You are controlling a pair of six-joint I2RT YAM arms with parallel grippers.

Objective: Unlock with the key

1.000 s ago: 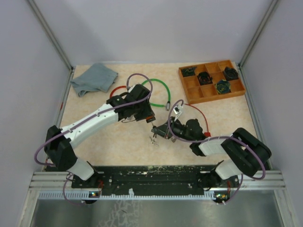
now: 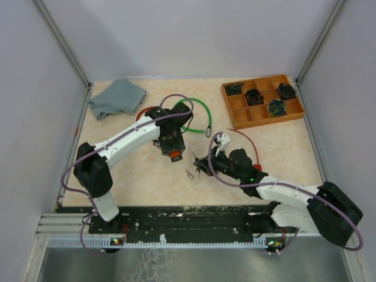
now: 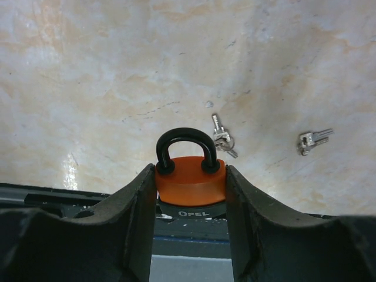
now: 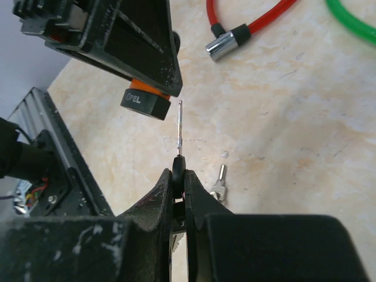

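An orange padlock (image 3: 191,183) with a dark base and a black shackle is clamped in my left gripper. Both shackle legs sit in the body. My right gripper is shut on a key with a black head, and its thin metal blade (image 4: 180,126) points away from the fingers. From above, the padlock (image 2: 176,155) hangs left of the key tip, with a clear gap between them. In the right wrist view the padlock's dark base (image 4: 145,103) faces partly this way, to the left of the blade; its keyhole cannot be made out.
Loose small keys (image 3: 222,140) lie on the table below the grippers, with another bunch (image 3: 311,141) to the right. Green (image 2: 208,111) and red (image 4: 273,16) cable locks rest behind. A compartment box (image 2: 261,120) stands at back right, a grey cloth (image 2: 117,97) at back left.
My left gripper has moved left and toward the front edge with the padlock, away from the key tip. The right gripper has shifted slightly right, still holding the key. Their gap has widened.
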